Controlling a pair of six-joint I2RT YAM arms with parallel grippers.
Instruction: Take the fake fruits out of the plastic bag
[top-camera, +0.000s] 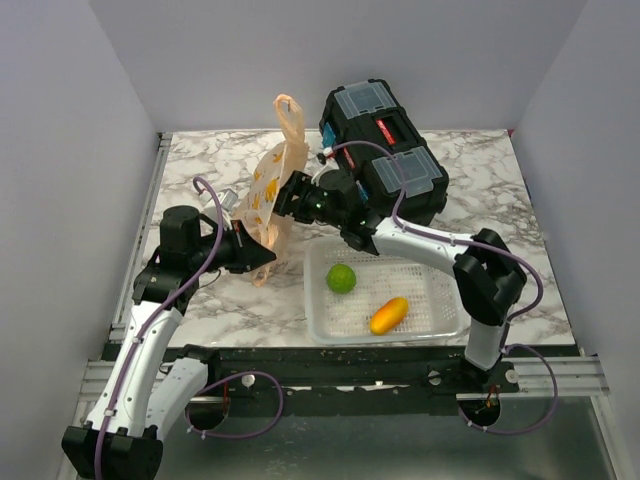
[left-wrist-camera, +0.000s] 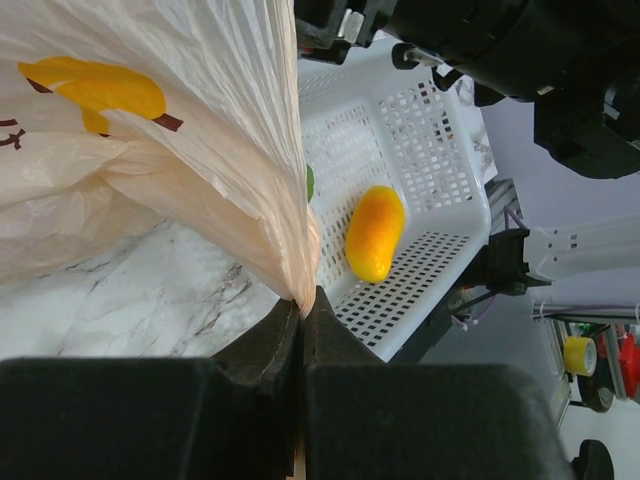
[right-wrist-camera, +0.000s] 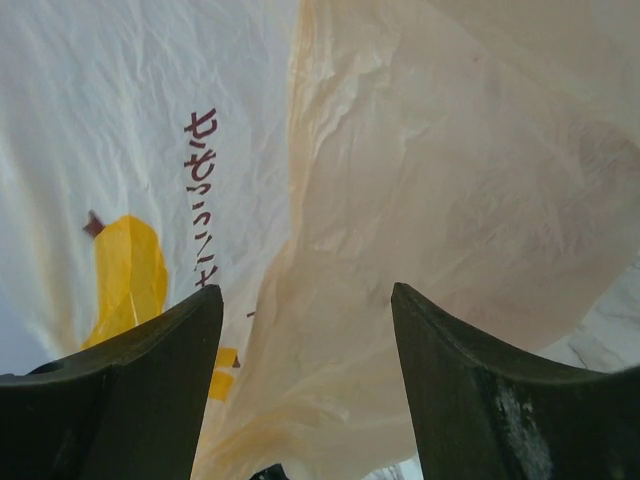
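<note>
A thin plastic bag (top-camera: 280, 170) with yellow prints stands left of centre, handle upward. My left gripper (top-camera: 255, 255) is shut on its gathered lower end, which runs between the fingers in the left wrist view. My right gripper (top-camera: 290, 200) is at the bag's right side, its fingers parted over the plastic in the right wrist view, where the bag (right-wrist-camera: 390, 170) fills the frame. What is inside the bag is hidden. A green fruit (top-camera: 341, 279) and a yellow mango-like fruit (top-camera: 389, 316) lie in a white basket (top-camera: 440, 325).
Stacked black cases (top-camera: 365, 110) stand at the back right, partly behind my right arm. Bare marble table (top-camera: 190, 160) shows at the back left and right edge. The basket takes up the front right.
</note>
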